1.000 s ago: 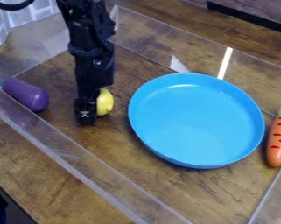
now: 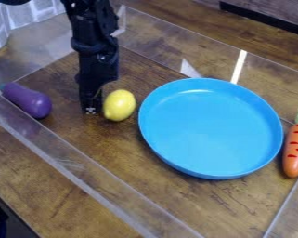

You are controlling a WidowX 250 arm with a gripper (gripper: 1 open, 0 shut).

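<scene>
The black gripper (image 2: 92,98) is low over the wooden table at the upper left, its fingertips just left of a yellow lemon-like object (image 2: 120,105). It looks shut, with nothing visible between its fingers. The blue plate (image 2: 210,127) sits to the right of the yellow object.
A purple eggplant (image 2: 27,99) lies left of the gripper. An orange carrot (image 2: 296,149) lies at the right edge, beside the plate. Clear panels border the wooden work area (image 2: 126,177). The table below the gripper toward the front is bare.
The gripper has shifted slightly left and up, away from the yellow object, which is now more uncovered.
</scene>
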